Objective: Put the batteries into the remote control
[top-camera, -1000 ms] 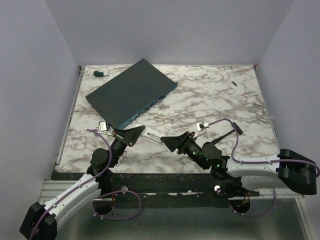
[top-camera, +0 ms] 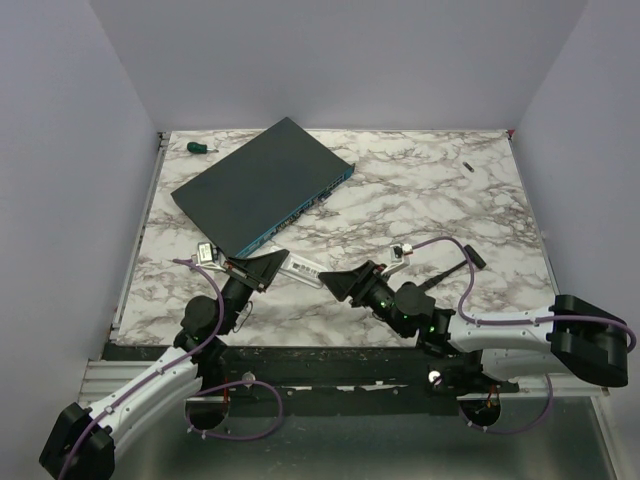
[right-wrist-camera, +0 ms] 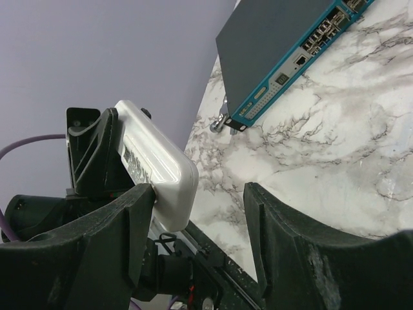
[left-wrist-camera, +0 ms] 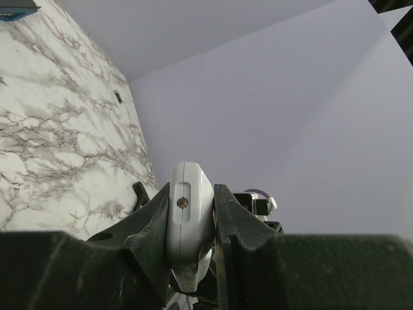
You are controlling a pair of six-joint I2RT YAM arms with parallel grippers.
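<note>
My left gripper (top-camera: pixel 275 262) is shut on the white remote control (top-camera: pixel 300 268), held near the middle of the bench above the marble surface; in the left wrist view the remote (left-wrist-camera: pixel 190 226) stands between the fingers. My right gripper (top-camera: pixel 348 283) faces the remote's free end, its fingers apart. In the right wrist view one of its fingertips (right-wrist-camera: pixel 139 203) lies at the end of the remote (right-wrist-camera: pixel 171 187), touching or very close; the other stands clear. I cannot make out any batteries.
A dark flat box with ports (top-camera: pixel 260 185) lies at the back left, with a green-handled screwdriver (top-camera: pixel 198 148) beside it. A black tool (top-camera: pixel 470 258) lies to the right of my right gripper, and a small dark item (top-camera: pixel 468 167) at the back right. The back right surface is largely clear.
My right gripper and arm have shifted very slightly; the left gripper and the remote look unchanged.
</note>
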